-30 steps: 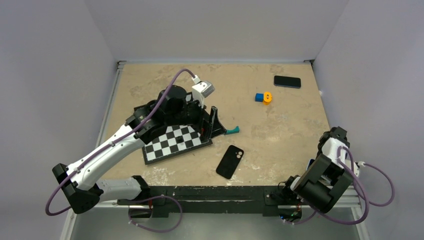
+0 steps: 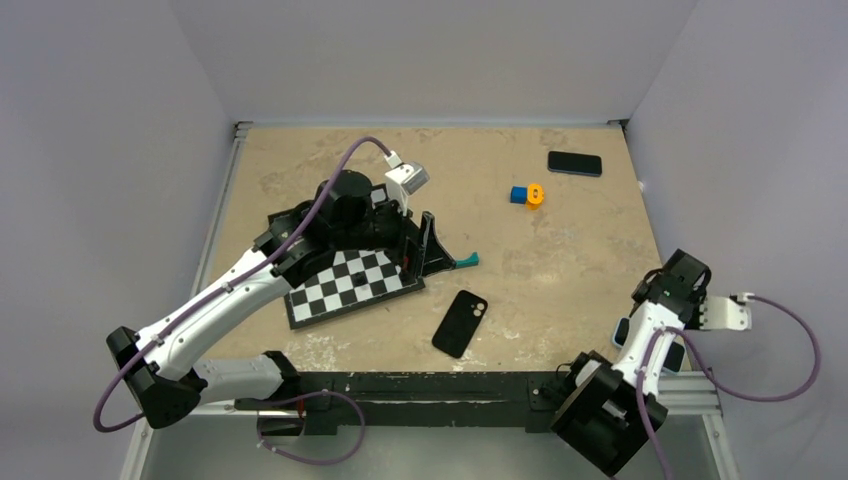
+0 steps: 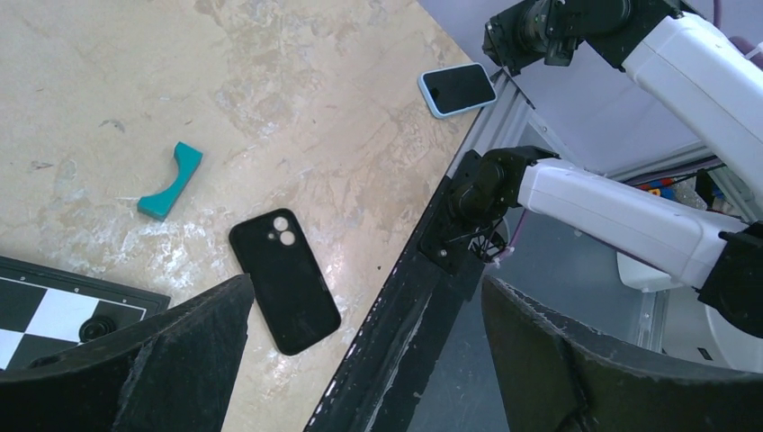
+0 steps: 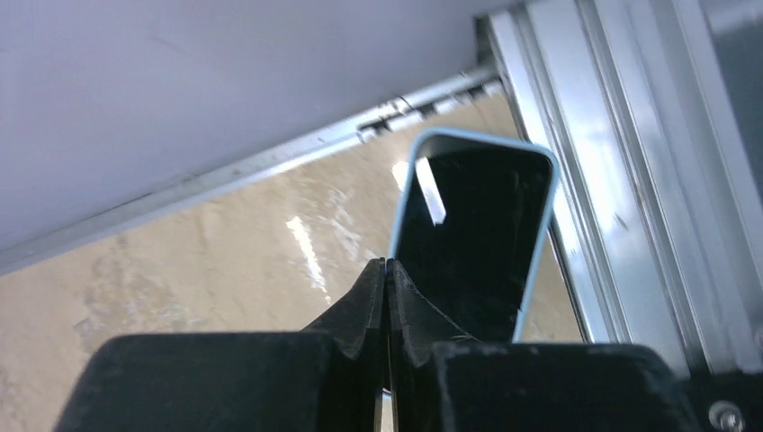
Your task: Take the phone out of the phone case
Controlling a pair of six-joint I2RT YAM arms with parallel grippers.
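A dark-screened phone (image 4: 477, 225) with a light-blue rim, seemingly its case, lies face up at the front right corner. In the top view the right arm partly covers it. My right gripper is shut over the phone's left edge, with nothing visible between its fingers. A black phone case (image 3: 286, 283) with round camera holes lies flat at the front middle of the table. Above the table on the left, my left gripper stands open and empty; the black case lies well below it.
Another dark phone (image 2: 575, 163) lies at the back right. A blue-and-yellow piece (image 2: 527, 195) is near the back, a teal piece (image 2: 467, 260) near the middle. The checkered board (image 2: 355, 290) sits under the left arm. A metal rail (image 4: 621, 180) and wall border the corner.
The left arm and the other objects stay where they were. My right gripper closed at the phone's left edge, but its fingers came together without catching it.
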